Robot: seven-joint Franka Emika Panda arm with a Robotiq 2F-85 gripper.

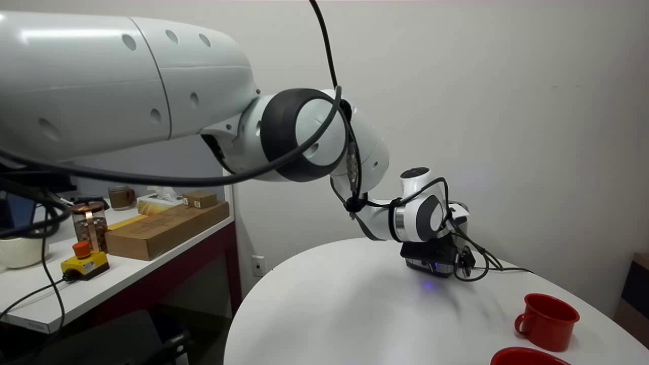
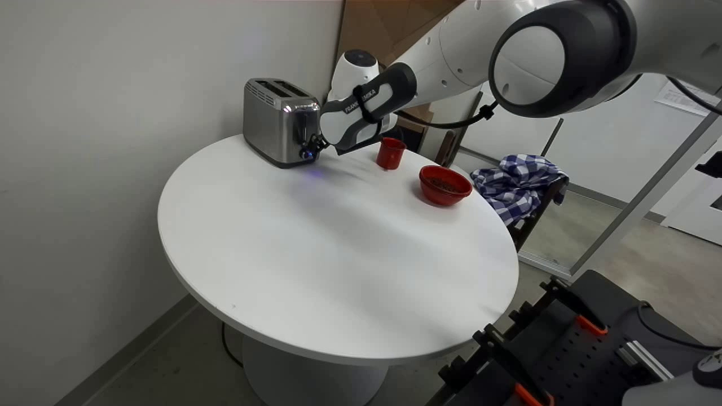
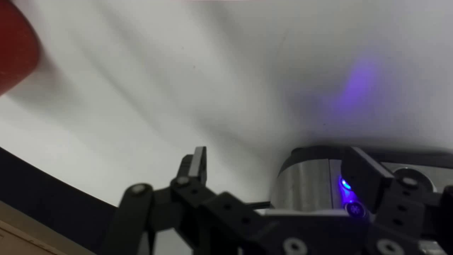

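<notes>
A silver toaster (image 2: 274,122) with two slots stands by the wall at the far left of the table, and the arm hides part of its control end. My gripper is at that end, its fingers set wide apart. In the wrist view one of the fingers (image 3: 366,178) lies across the toaster's panel, next to a lit blue light (image 3: 345,184), a small round button (image 3: 355,209) and a knob (image 3: 412,177). Whether that finger touches the panel cannot be told. The other finger is over bare table, clear of the toaster. Nothing is held.
A red mug (image 2: 390,153) and a red bowl (image 2: 444,186) with small dark bits in it stand on the right of the round white table (image 2: 325,270). The table's middle and front are bare. Cables (image 1: 480,258) hang from the arm near the toaster.
</notes>
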